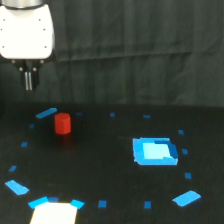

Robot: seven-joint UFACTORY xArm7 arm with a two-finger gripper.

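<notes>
My gripper point(29, 79) hangs high at the upper left of the camera view, under a white housing, above and left of a red cylinder point(62, 123) standing on the black table point(110, 180). Its narrow dark fingers are close together. A white square edged in blue tape point(155, 151) lies at the right.
Short blue tape strips and small blue marks are scattered over the table. A pale square point(54, 213) is at the near left edge. The middle of the table is clear, with a dark curtain point(140, 50) behind.
</notes>
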